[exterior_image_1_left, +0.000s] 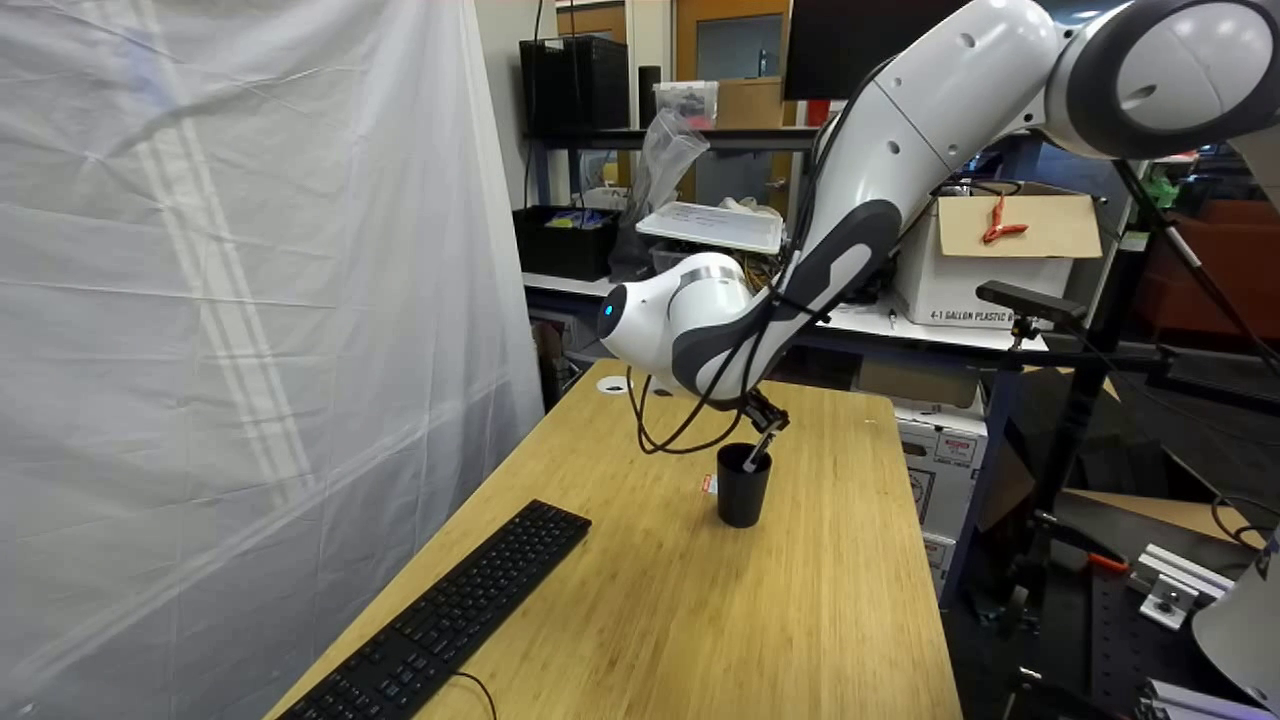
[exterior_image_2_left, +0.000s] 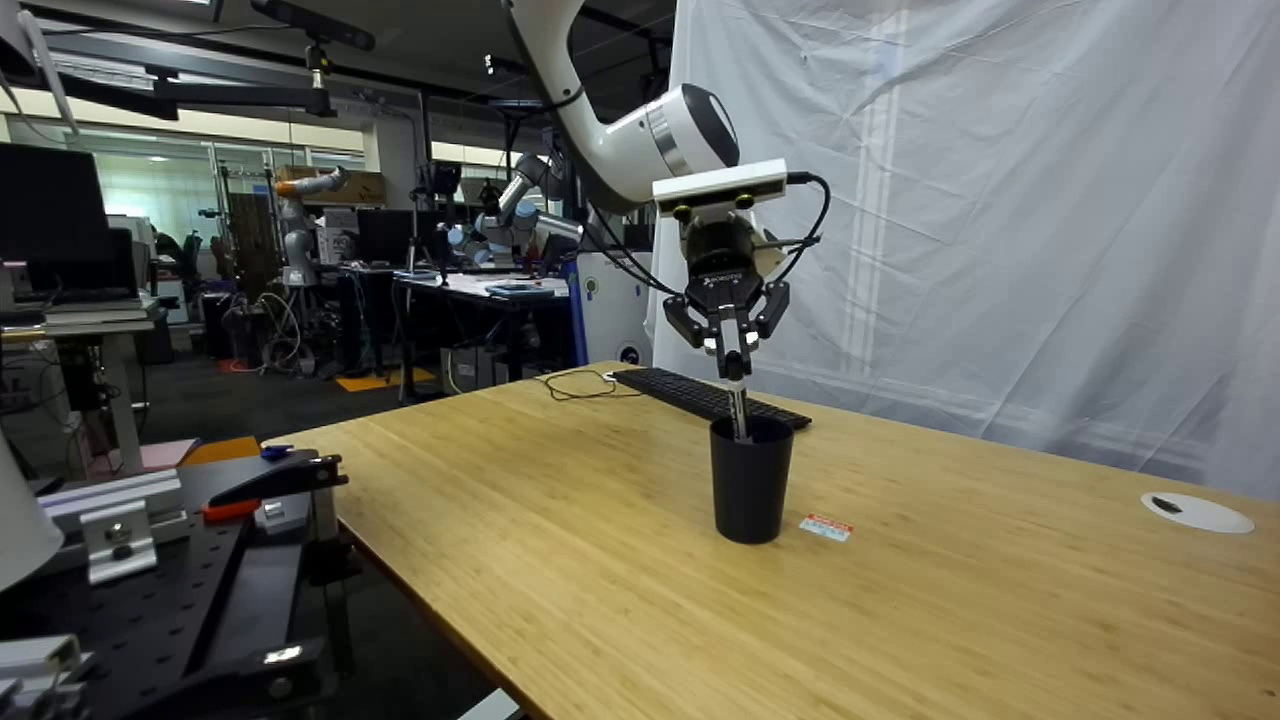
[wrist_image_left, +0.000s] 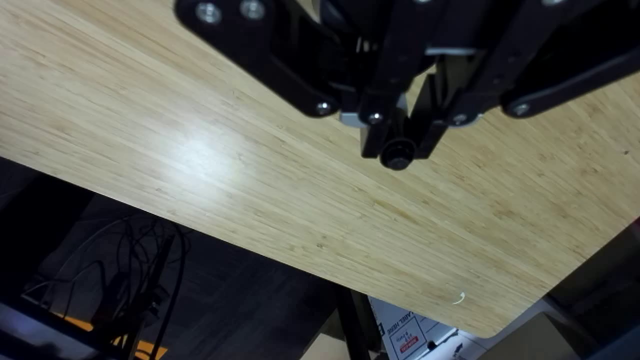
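Note:
My gripper (exterior_image_2_left: 734, 360) points down above a black cup (exterior_image_2_left: 750, 486), shut on a slim marker (exterior_image_2_left: 738, 408) with a pale body. In exterior view 1, the marker (exterior_image_1_left: 757, 455) slants down from the gripper (exterior_image_1_left: 768, 419) to the mouth of the cup (exterior_image_1_left: 743, 498). Its lower tip is at or just inside the opening; the exact depth is hard to tell. The cup stands upright on the table. From the wrist, the marker's round black end (wrist_image_left: 397, 155) shows between the fingers, while the cup is mostly hidden behind the dark gripper.
A black keyboard (exterior_image_1_left: 450, 606) lies along the table's curtain side. Beside the cup is a small red-and-white label (exterior_image_2_left: 825, 527), and a white disc (exterior_image_2_left: 1197, 512) lies farther off. The wooden table (exterior_image_1_left: 720, 624) is otherwise largely bare.

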